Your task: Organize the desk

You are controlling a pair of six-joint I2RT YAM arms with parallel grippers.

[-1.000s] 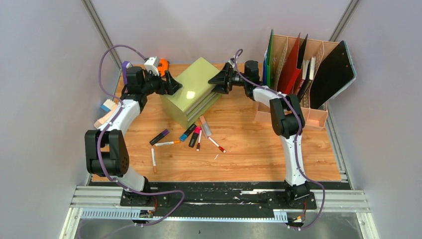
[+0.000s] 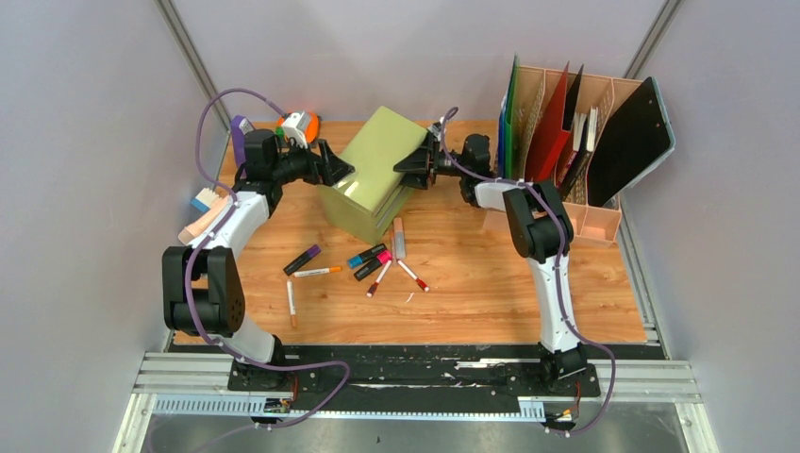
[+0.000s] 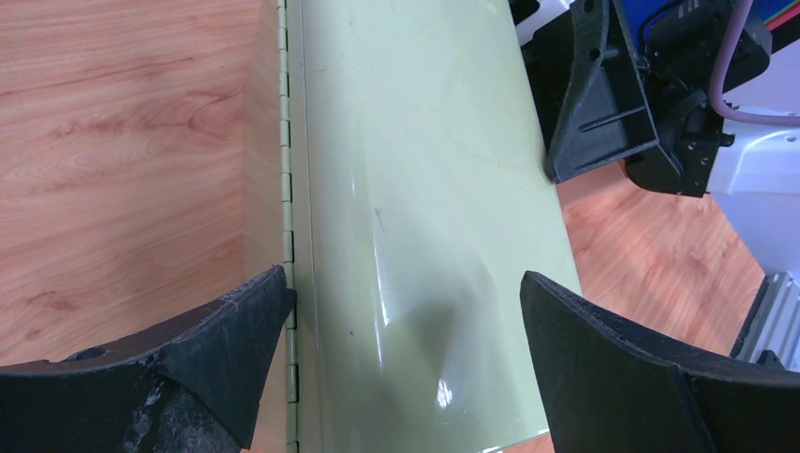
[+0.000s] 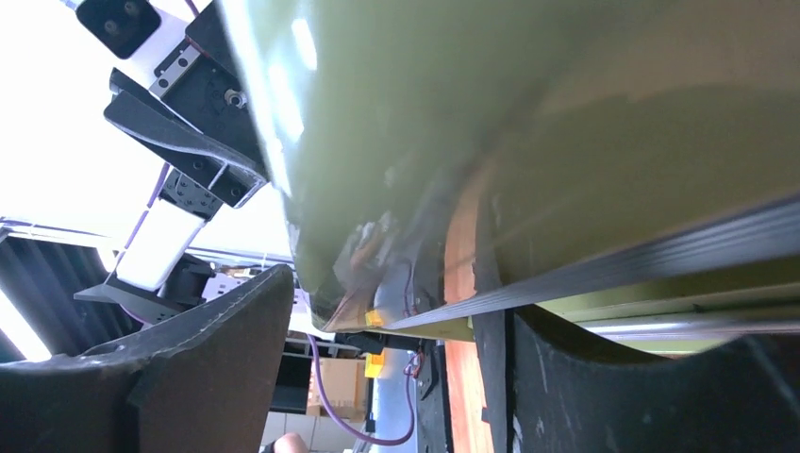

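Note:
A large olive-green box or case (image 2: 382, 160) stands on the desk between both arms, with parted edges along its right side. My left gripper (image 2: 344, 170) is open at the box's left side; in the left wrist view its fingertips (image 3: 566, 311) stand wide apart, with the box's glossy face between them in the picture. At the right side, my right gripper (image 2: 412, 170) has its fingers apart. One finger (image 4: 604, 377) reaches beside the gap under the cover (image 4: 566, 160); the other (image 4: 208, 349) is outside. Whether either touches the cover, I cannot tell.
Several markers (image 2: 369, 267) lie in front of the box, with an eraser-like block (image 2: 399, 238) among them. A pink rack (image 2: 596, 222) of folders stands at the right. An orange object (image 2: 311, 128) sits behind the left arm. The desk's front right is free.
Over the last second the box shifted right and turned a little, nudging several markers. My left gripper moved right with it.

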